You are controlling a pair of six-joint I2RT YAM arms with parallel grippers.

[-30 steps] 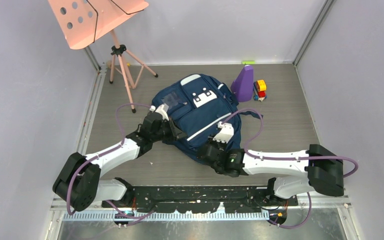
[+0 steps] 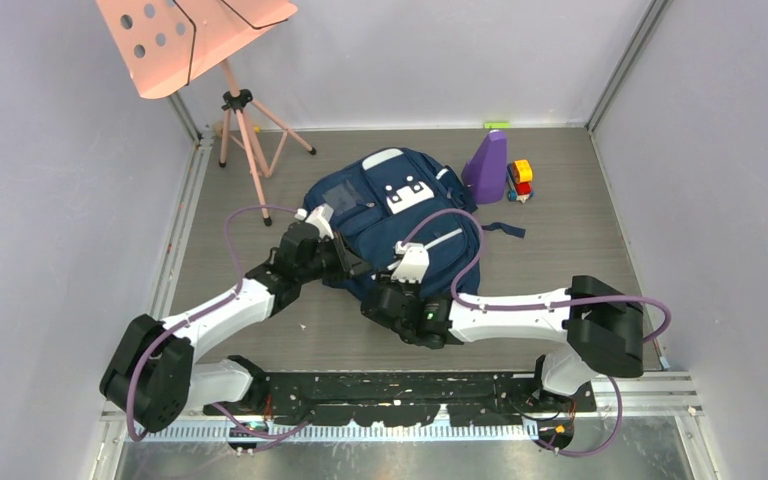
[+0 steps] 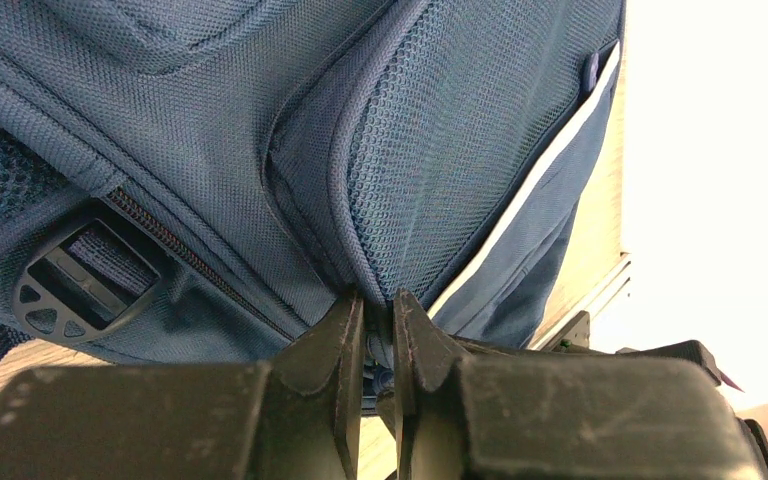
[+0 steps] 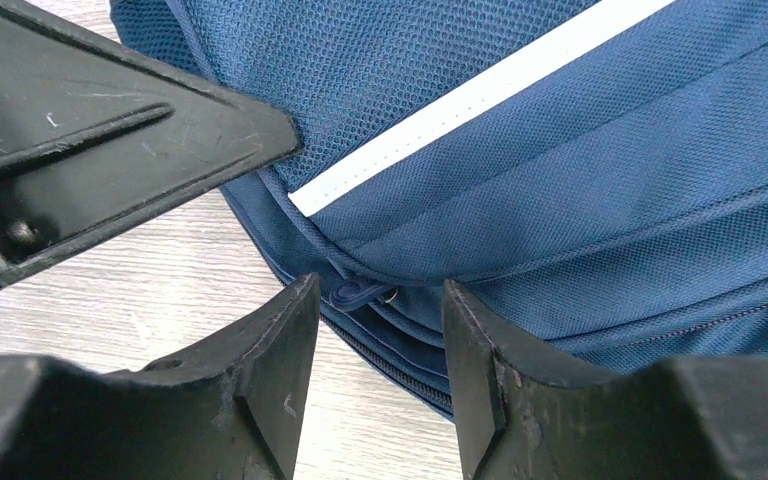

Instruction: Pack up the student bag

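Note:
A navy backpack (image 2: 430, 225) with a white face patch lies flat in the middle of the floor. Its edge fabric (image 3: 360, 180) is pinched in my left gripper, which is shut on it at the bag's near left corner. In the right wrist view, a zipper pull loop (image 4: 358, 292) sits at the end of a seam on the bag's near side. My right gripper is part open, its fingertips on either side of that pull, with nothing gripped. One finger of the left gripper crosses the upper left there.
A purple block (image 2: 487, 168) and a toy car (image 2: 520, 180) stand past the bag's upper right. A pink music stand (image 2: 245, 120) rises at the back left. Floor is clear to the far right.
My right gripper has moved left along the bag's near edge, towards the left gripper. The left arm and the bag have stayed almost still.

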